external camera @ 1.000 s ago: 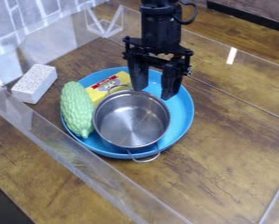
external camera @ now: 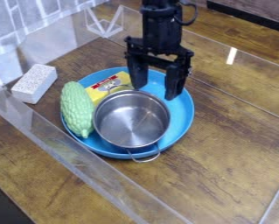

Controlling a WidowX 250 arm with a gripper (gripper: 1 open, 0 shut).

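My black gripper [external camera: 156, 68] is open over the back of a blue round tray [external camera: 181, 118], its fingers spread apart and pointing down. On the tray are a steel pot [external camera: 131, 122] at the front, a green corn-like vegetable [external camera: 77, 109] at the left and a yellow packet [external camera: 107, 86] behind the pot, partly hidden by it. Whether the fingertips touch the tray cannot be told from this view.
A white block [external camera: 34, 84] lies left of the tray. Transparent panels edge the left and right of the scene. The wooden table [external camera: 223, 157] is bare to the right and front.
The gripper has shifted very slightly over the back of the tray. The objects look unmoved.
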